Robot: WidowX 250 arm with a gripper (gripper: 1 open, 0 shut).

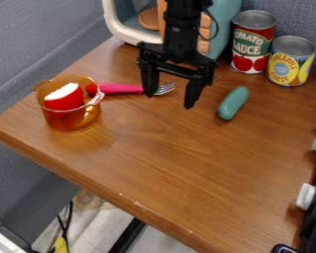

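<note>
My black gripper (pixel 169 91) hangs over the back middle of the wooden table (pixel 161 168), open, its fingers near the tines of a pink-handled fork (pixel 125 88). The fork's tines show between the fingers. An orange translucent pot (pixel 67 116) at the left holds a red and white item (pixel 63 97). A green cylindrical object (pixel 233 103) lies to the right of the gripper.
A tomato can (pixel 252 47) and a yellow can (pixel 290 65) stand at the back right. A teal and white container (pixel 125 22) sits behind me. A dark appliance with white knobs (pixel 306 196) lines the right edge. The front middle is clear.
</note>
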